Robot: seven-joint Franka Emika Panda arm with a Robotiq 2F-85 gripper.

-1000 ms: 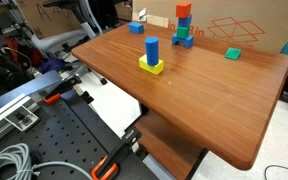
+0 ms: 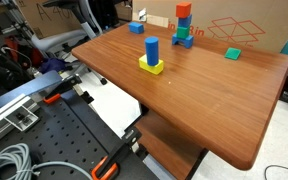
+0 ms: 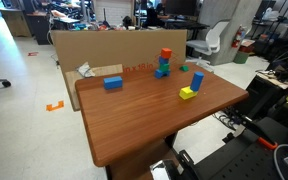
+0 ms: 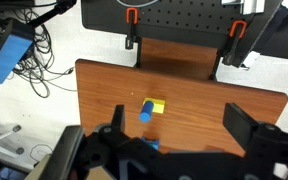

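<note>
On the wooden table stands a blue cylinder point(image 2: 151, 50) on top of a yellow block point(image 2: 151, 65). Behind it rises a stack point(image 2: 182, 27), red over blue over green over blue. To the stack's right lies a flat green block point(image 2: 233, 53), and a separate blue block point(image 2: 137, 28) sits farther left. From above, the wrist view shows the yellow block point(image 4: 159, 105) and the blue cylinder point(image 4: 146, 111) below my gripper. Its dark fingers point(image 4: 115, 120) stand wide apart, open, with the blue cylinder on the yellow block showing between them.
A cardboard panel point(image 3: 119, 52) borders the table's back. The black robot base point(image 2: 44, 135) with clamps and cables lies along the front. The right half of the tabletop point(image 2: 219, 95) is clear. A small white item point(image 3: 85, 70) stands near the panel.
</note>
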